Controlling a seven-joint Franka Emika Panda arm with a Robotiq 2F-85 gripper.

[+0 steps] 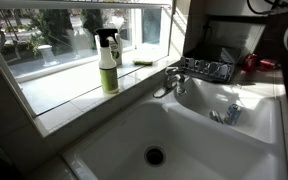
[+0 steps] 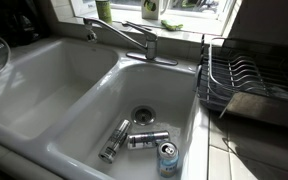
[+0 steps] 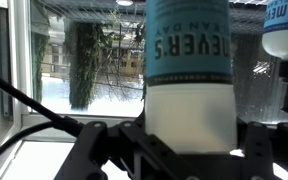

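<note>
In the wrist view, a bottle with a teal label and a white end fills the middle, its lettering upside down. The dark gripper is shut on the white end, with fingers to either side; the bottle covers much of them. A second labelled bottle with a black part below stands apart at the right edge. Exterior view 1 has a green and white spray bottle on the window sill, another bottle just behind it. No gripper appears in either exterior view.
Beneath the window is a white double sink with a faucet. Several cans, one of them blue, lie or stand in one basin. A dish rack occupies the counter beside it. The other basin looks empty.
</note>
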